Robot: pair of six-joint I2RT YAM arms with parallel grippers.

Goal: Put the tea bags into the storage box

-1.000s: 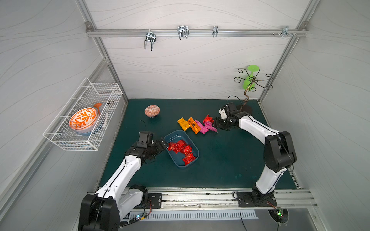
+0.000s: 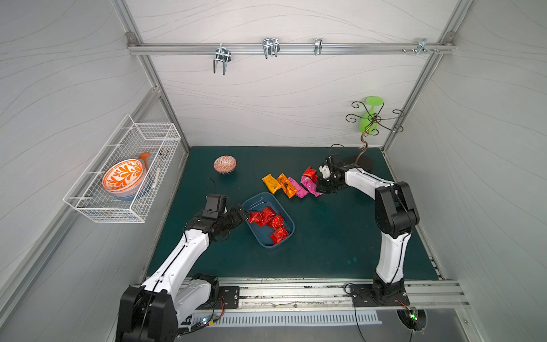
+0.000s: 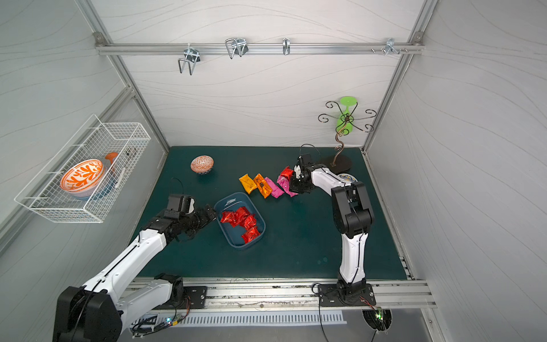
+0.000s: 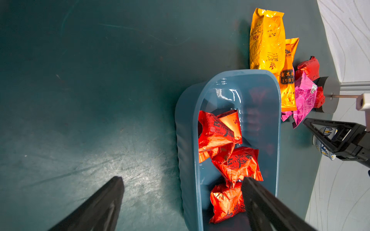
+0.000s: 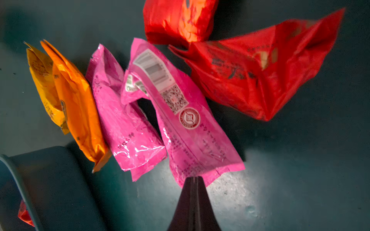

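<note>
The blue-grey storage box (image 4: 188,154) holds several red tea bags (image 4: 237,163). Beyond it lie a yellow bag (image 5: 44,88), an orange bag (image 5: 79,111) and two pink ones. The nearer-to-box pink bag (image 5: 123,123) touches the other pink bag (image 5: 192,130), whose lower end meets the tips of my right gripper. Those fingers are pressed together, holding nothing; the bag is outside them. Two red bags, one large (image 5: 258,65) and one at the top edge (image 5: 179,19), lie behind. My left gripper stands open above the box's left side, empty.
A metal stand with a green goblet (image 2: 370,116) rises behind the right arm. A patterned bowl (image 2: 225,164) sits at the back left. On the left wall hangs a wire basket (image 2: 122,213) with a bowl. Right-front tabletop (image 2: 342,245) is bare.
The right arm's elbow has swung left, while its gripper shifted only slightly. The pink and red bags beside it have been nudged a little. Just now my right gripper closed at the lower end of the pink bag farther from the storage box, without catching the bag. The left arm stays still.
</note>
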